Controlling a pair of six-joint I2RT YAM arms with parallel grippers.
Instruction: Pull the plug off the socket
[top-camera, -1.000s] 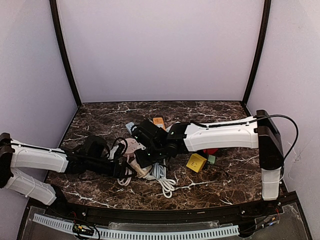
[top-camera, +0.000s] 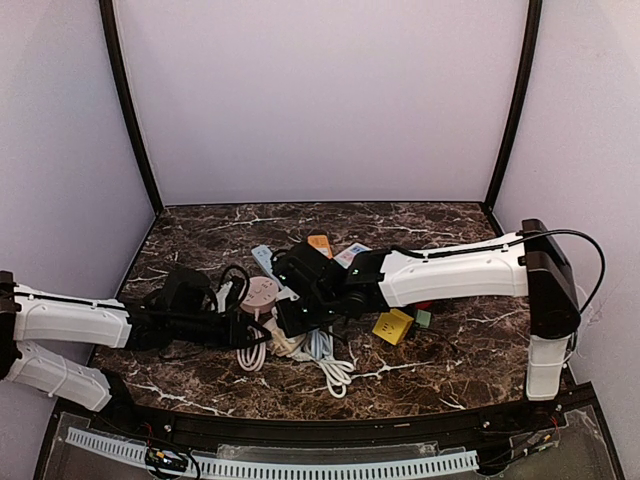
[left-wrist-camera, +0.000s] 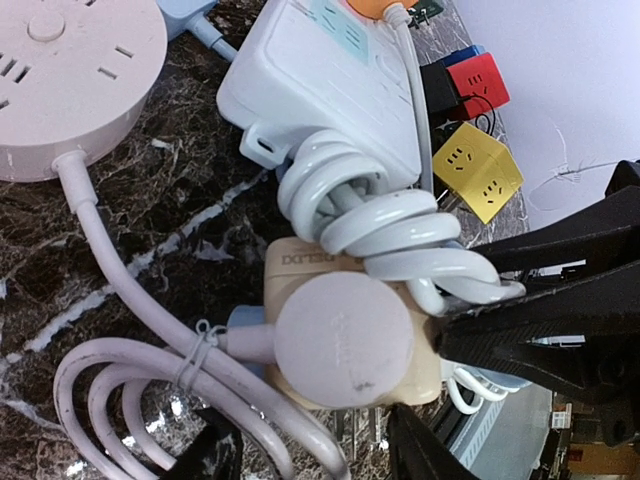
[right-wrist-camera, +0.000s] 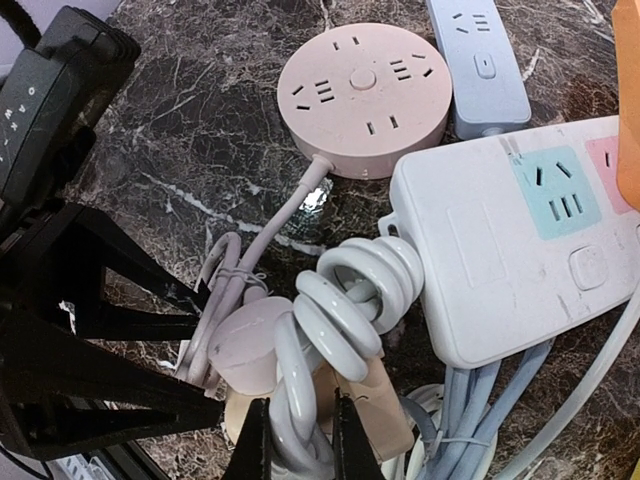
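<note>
A round pinkish plug (left-wrist-camera: 345, 338) with its cord leading off to the left sits against the face of a beige socket block (left-wrist-camera: 292, 262). Metal prongs show below the block. My right gripper is shut on the white coiled cord, which hangs in front of the beige block, hiding part of it. My left gripper stands partly open in front of the plug. Pinkish cord shows between its fingers, which are not closed on the plug. In the right wrist view the left fingers (right-wrist-camera: 150, 410) reach toward the plug from the left.
A round pink power strip (right-wrist-camera: 362, 95), a white power strip (right-wrist-camera: 465, 230) and a blue one (right-wrist-camera: 480, 70) lie behind. The white coiled cord (left-wrist-camera: 400, 235) crowds the block. A yellow cube socket (top-camera: 392, 326) is to the right. The front table is mostly clear.
Over the last second the right arm shifted slightly right. The left gripper moved a little, its fingers staying beside the plug. The plug still appears against the block.
</note>
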